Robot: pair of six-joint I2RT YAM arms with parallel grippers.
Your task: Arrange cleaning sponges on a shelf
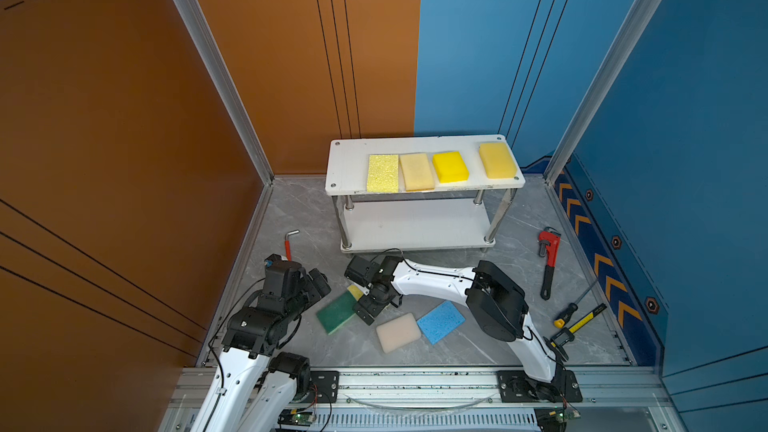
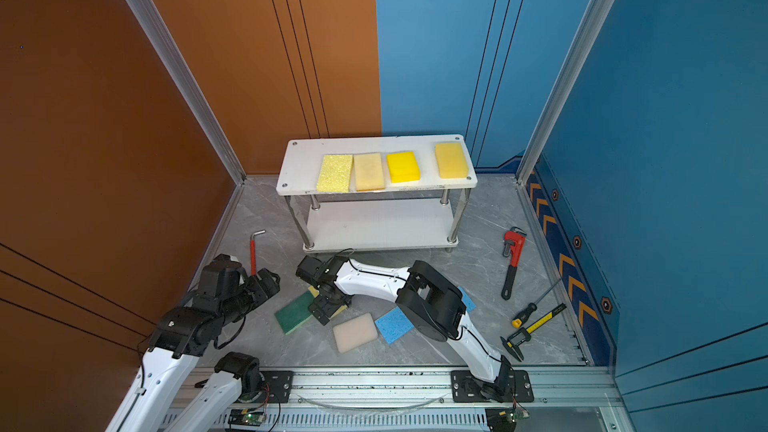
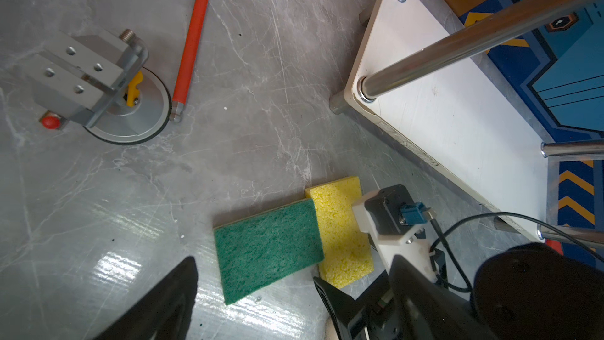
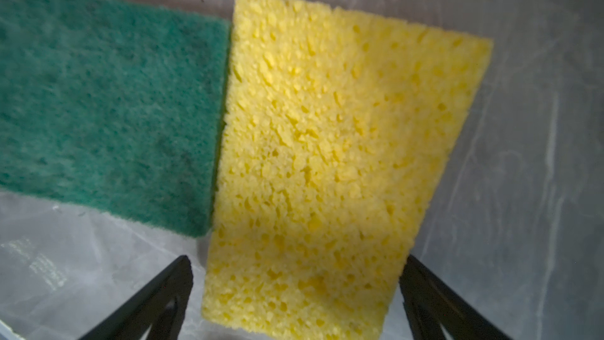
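My right gripper (image 1: 369, 305) is open just over a yellow sponge (image 4: 327, 151), which lies between its fingers in the right wrist view, beside a green sponge (image 1: 334, 312). My left gripper (image 1: 312, 286) stands open to the left, empty, above the floor. A beige sponge (image 1: 397, 333) and blue sponge (image 1: 439, 321) lie at the front; another blue one is mostly hidden by the right arm. The white shelf (image 1: 352, 147) carries four yellowish sponges along its top: speckled (image 1: 382, 173), pale (image 1: 417, 171), bright yellow (image 1: 450, 166) and darker (image 1: 497, 160).
The lower shelf (image 1: 416, 224) is bare. A red pipe wrench (image 1: 549, 249), screwdriver (image 1: 564, 316) and yellow-handled tool (image 1: 588, 318) lie right. A red rod (image 3: 192, 37) and metal clamp fixture (image 3: 81, 72) sit left. Walls close in at both sides.
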